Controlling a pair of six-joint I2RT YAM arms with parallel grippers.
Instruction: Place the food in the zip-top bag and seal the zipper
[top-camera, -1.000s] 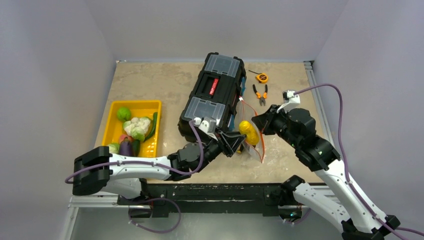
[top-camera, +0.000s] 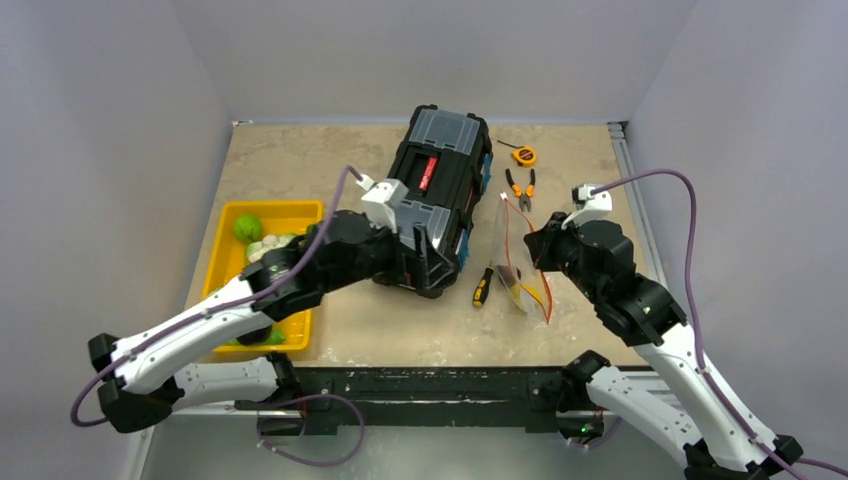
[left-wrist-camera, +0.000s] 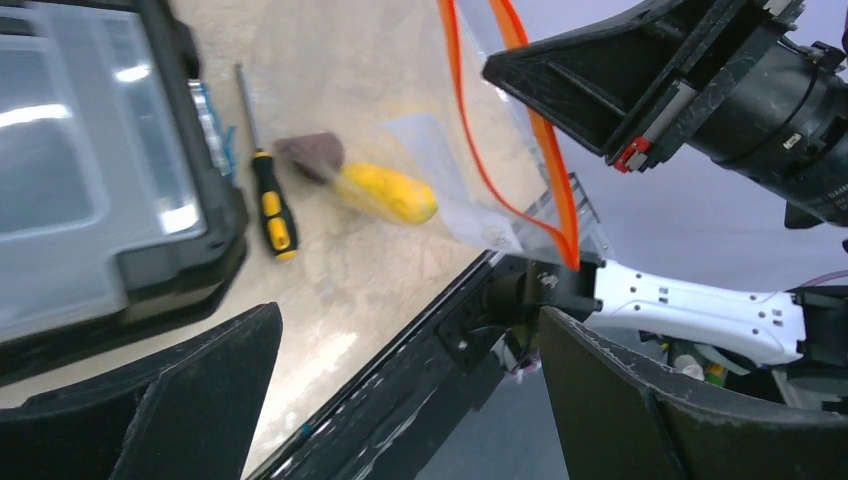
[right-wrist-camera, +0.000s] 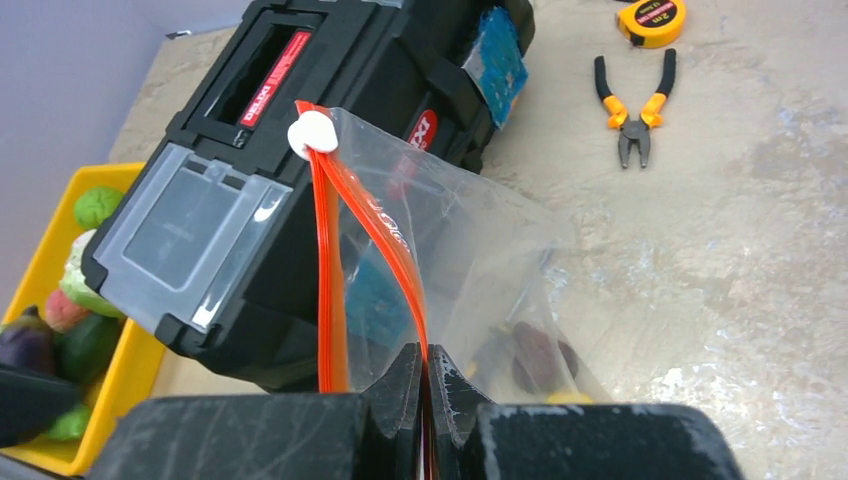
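The clear zip bag (top-camera: 517, 262) with an orange-red zipper edge stands right of the toolbox, its mouth parted. Inside it, a yellow food piece (left-wrist-camera: 392, 192) and a dark brown one (left-wrist-camera: 312, 153) lie low in the bag. My right gripper is shut on the orange rim of one bag wall. A white slider (right-wrist-camera: 313, 132) sits at the far end of the zipper. Over the toolbox's near end, my left gripper (top-camera: 424, 257) is open and empty. In the left wrist view its two fingers (left-wrist-camera: 190, 400) are spread wide.
A black toolbox (top-camera: 434, 160) stands mid-table. The yellow bin (top-camera: 313, 210) at left holds vegetables, partly behind my left arm. A screwdriver (top-camera: 482, 288) lies beside the bag; pliers (top-camera: 523, 190) and a tape measure (top-camera: 523, 156) lie behind it.
The yellow food went from beside my left gripper into the bag. My left gripper has pulled away leftward and up, open. My right gripper and the bag edge have shifted slightly right.
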